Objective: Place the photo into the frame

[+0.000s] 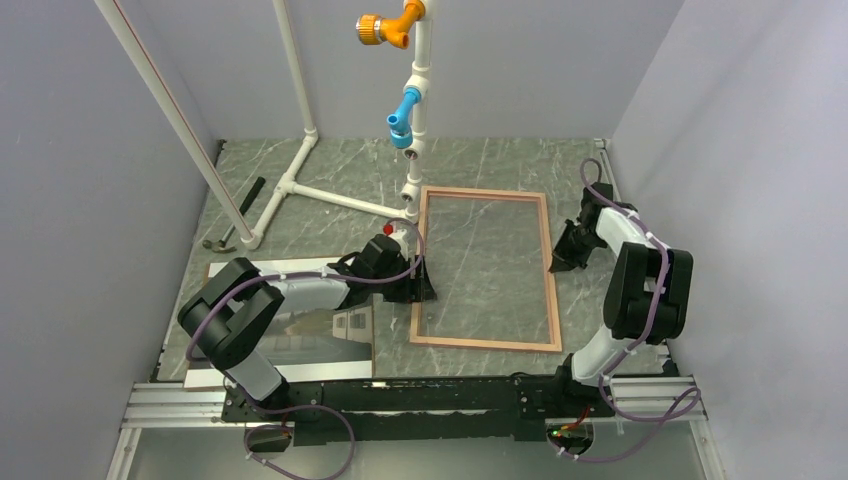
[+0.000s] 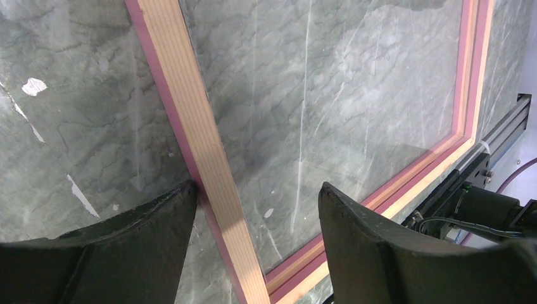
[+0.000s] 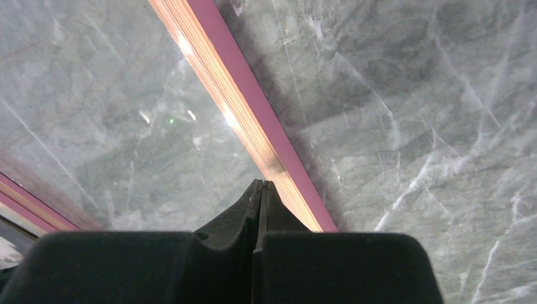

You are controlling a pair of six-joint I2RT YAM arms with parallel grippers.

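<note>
The wooden frame (image 1: 490,345) lies on the grey marbled table, its opening showing bare table. To its left is the photo (image 1: 345,345), a pale-bordered print partly covered by my left arm. My left gripper is open and straddles the frame's left bar, the left finger (image 2: 183,209) touching or nearly touching the bar's outer face. At the right bar my right gripper is shut, nothing between its fingers. Its tips overlap the inner edge of the bar in the right wrist view, and the bar itself is outside them.
A hammer (image 1: 235,215) lies at the far left. White pipes (image 1: 340,200) run behind the photo and rise near the frame's upper left corner, carrying an orange fitting (image 1: 385,28) and a blue one (image 1: 402,120). Bare table lies right of the frame.
</note>
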